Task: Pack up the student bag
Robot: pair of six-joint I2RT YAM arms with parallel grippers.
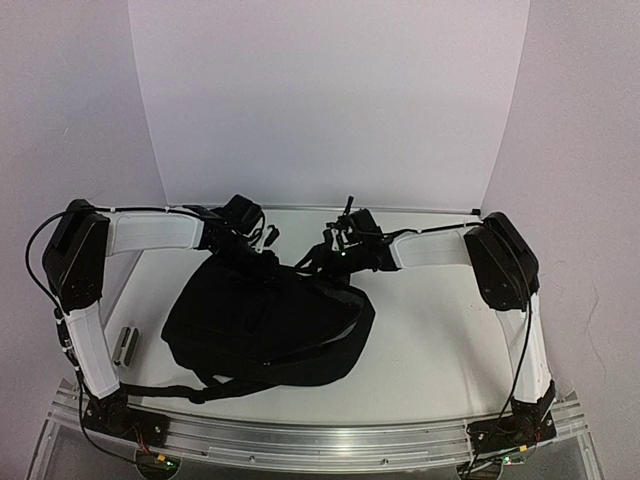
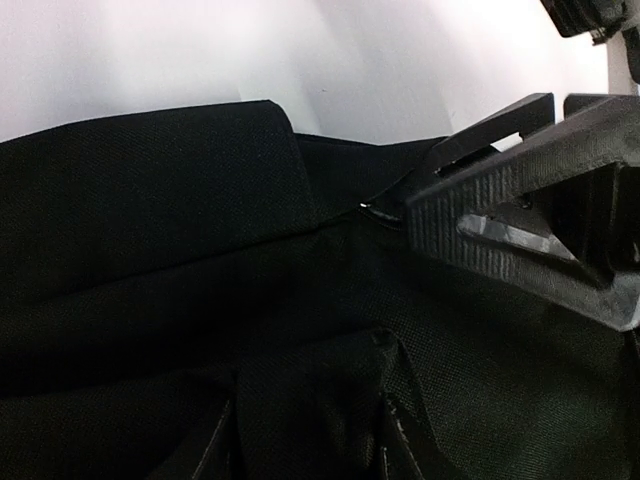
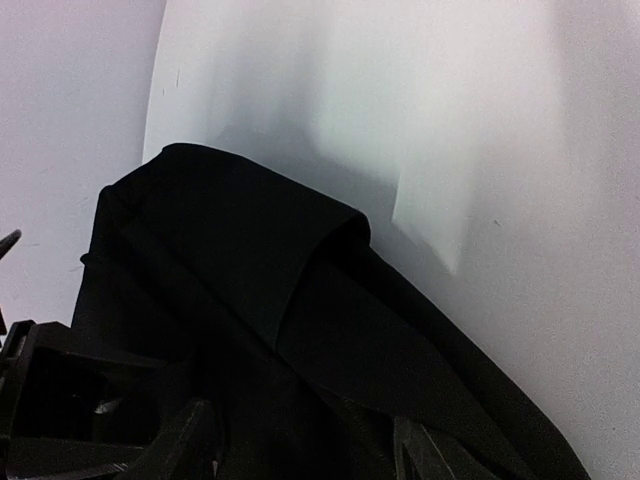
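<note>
The black bag (image 1: 255, 325) lies on the left half of the table, its fabric folds filling much of both wrist views. My left gripper (image 1: 272, 264) is down at the bag's far edge. In the left wrist view, its fingers (image 2: 402, 440) stand apart with a raised black fold (image 2: 310, 400) between them. Close by to the right, my right gripper (image 1: 320, 262) is low over the same edge. Its fingers (image 3: 192, 440) are spread in the right wrist view, dark cloth lying between and beneath them. The bag's contents are hidden.
A small grey, slim object (image 1: 125, 346) rests on the table left of the bag. A black strap (image 1: 165, 392) trails toward the left arm's base. Bare white table (image 1: 435, 330) lies right of the bag, with walls on the sides and back.
</note>
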